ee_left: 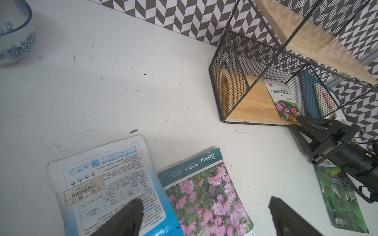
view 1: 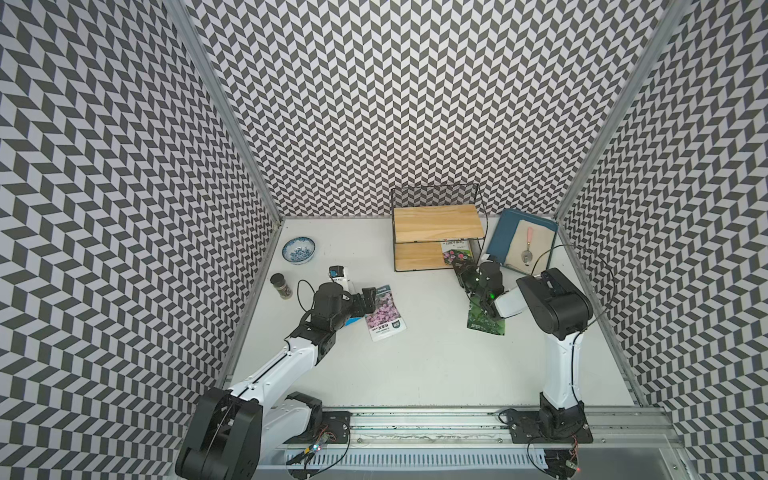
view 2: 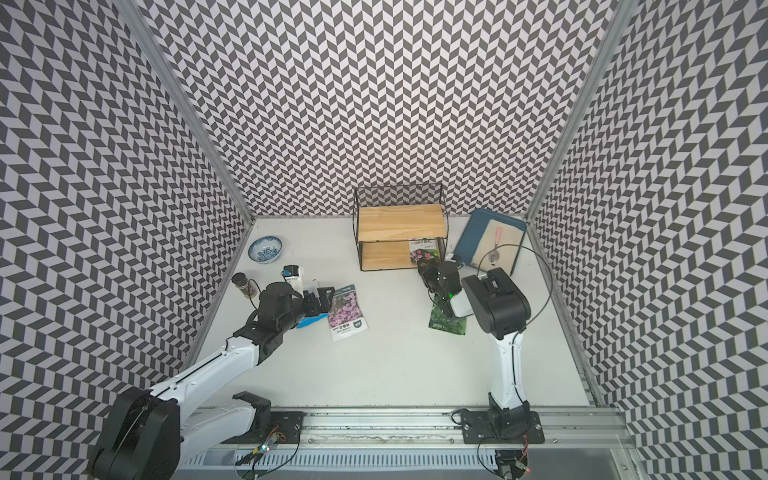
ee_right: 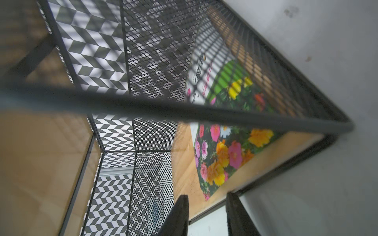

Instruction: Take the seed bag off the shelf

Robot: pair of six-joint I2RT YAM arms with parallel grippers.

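A seed bag (ee_right: pixel 220 157) with orange and pink flowers lies on the lower wooden board of the shelf (view 1: pixel 417 256), its near corner at the board's front edge. My right gripper is at that corner, its fingertips on either side with a narrow gap between them; whether they press on the bag cannot be told. From the left wrist view the right gripper reaches in at the shelf's front right. My left gripper (view 1: pixel 369 300) hangs open above two other bags, its fingers (ee_left: pixel 130 218) blurred and wide apart.
A pink-flower bag (ee_left: pixel 208 196) and a white-blue bag (ee_left: pixel 114 184) lie on the table. A green bag (view 1: pixel 486 318) is under the right arm. A blue tray (view 1: pixel 504 232), a bowl (view 1: pixel 298 249) and a jar (view 1: pixel 281 285) stand around. The shelf's wire frame (ee_right: pixel 177 108) crosses close by.
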